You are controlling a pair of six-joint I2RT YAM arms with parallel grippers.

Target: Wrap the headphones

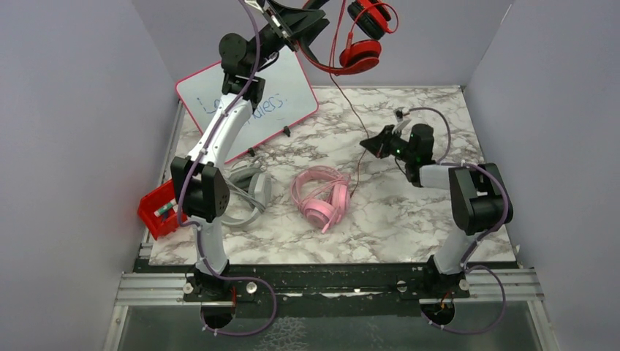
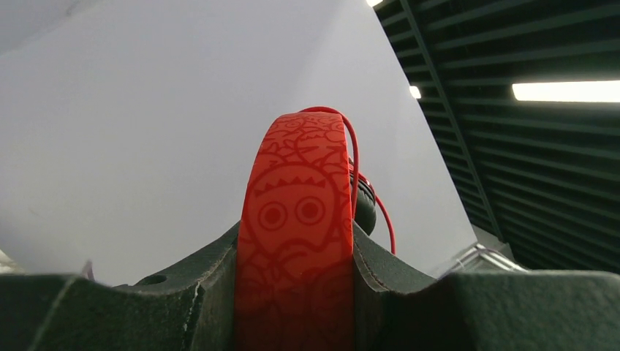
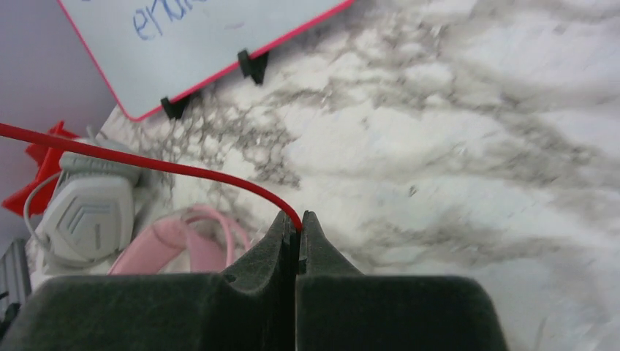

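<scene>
Red headphones (image 1: 360,55) hang high at the top of the top view, my left gripper (image 1: 296,40) shut on their headband (image 2: 292,234), which fills the middle of the left wrist view. Their thin red cable (image 1: 346,102) drops from them to my right gripper (image 1: 366,144), which is shut on it over the marble table, and a length of it hangs below that gripper toward the pink headphones. In the right wrist view the cable (image 3: 183,169) runs from the upper left into the closed fingertips.
Pink headphones (image 1: 325,212) lie mid-table, grey headphones (image 1: 259,190) to their left. A red bin (image 1: 150,208) is at the left edge, a whiteboard (image 1: 270,113) at the back. The right side of the table (image 1: 431,110) is mostly clear.
</scene>
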